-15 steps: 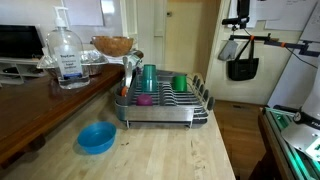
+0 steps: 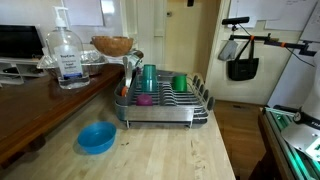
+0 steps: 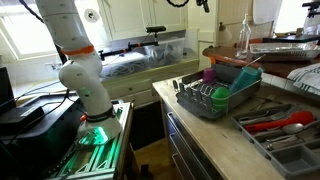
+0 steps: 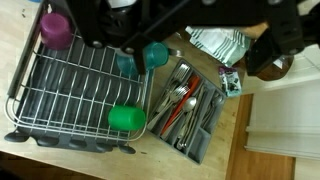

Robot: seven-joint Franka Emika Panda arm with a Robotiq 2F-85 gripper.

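High above the counter, at the top edge of exterior view 1, is my gripper (image 2: 190, 4). In the wrist view its dark fingers stand wide apart, open, with nothing visible between them. Beneath it is a metal dish rack (image 2: 160, 114). The rack holds a green cup (image 4: 126, 118), a purple cup (image 4: 56, 31) and teal cups (image 2: 150, 73). A blue bowl (image 2: 97, 137) sits on the wooden counter, left of and nearer than the rack in exterior view 1.
A grey cutlery tray (image 4: 198, 140) with several utensils lies beside the rack. A soap bottle (image 2: 68, 50) and a brown bowl (image 2: 113, 46) stand on the raised ledge. The counter in front of the rack is clear.
In exterior view 1 my gripper has moved left and up, toward the space over the rack. The rack, cups and blue bowl have stayed in place.
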